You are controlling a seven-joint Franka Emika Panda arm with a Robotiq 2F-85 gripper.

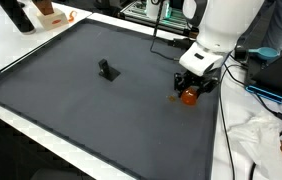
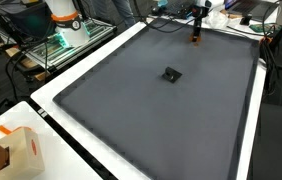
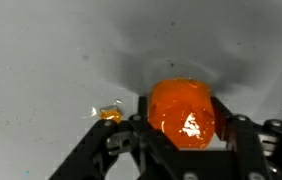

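A shiny orange, rounded object [image 3: 182,110] sits between the black fingers of my gripper in the wrist view. Exterior view 1 shows the same orange object [image 1: 189,96] low at the grey board, directly under the gripper [image 1: 192,85]. Fingers stand on both sides of it, but whether they press on it cannot be made out. From exterior view 2 the gripper [image 2: 195,32] is small and far off. A small orange-gold piece [image 3: 111,113] lies on the board just left of the fingers.
A small black block [image 1: 107,71] stands alone on the grey board [image 1: 91,115]; much of the board around it is clear. White crumpled cloth or plastic [image 1: 257,140] and dark cables lie beyond the board's edge, near the arm.
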